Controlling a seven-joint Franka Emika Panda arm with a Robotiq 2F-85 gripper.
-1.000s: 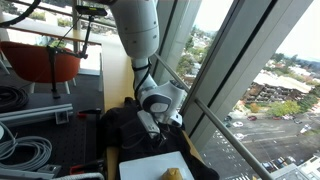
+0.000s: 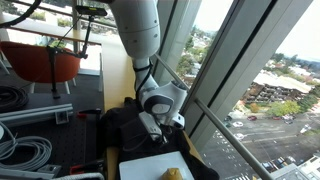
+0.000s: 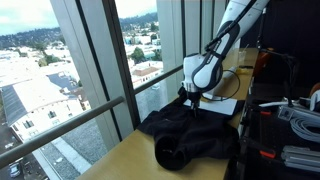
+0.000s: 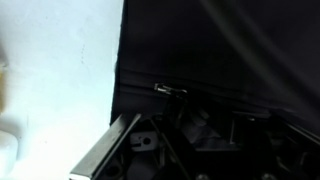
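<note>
A black garment lies crumpled on the wooden table, with a rolled, tube-like part at its near end in exterior view 2. In the wrist view a small metal zipper pull shows on the dark fabric, by a seam or zipper line. My gripper points down at the garment, low over it or touching it. Its dark fingers blend into the cloth, so whether fabric lies between them cannot be made out. The zipper pull appears just ahead of the gripper in the wrist view.
A white board with a yellow object lies beside the garment. Windows and a metal rail border one side of the table. Coiled cable sits on a black cart opposite.
</note>
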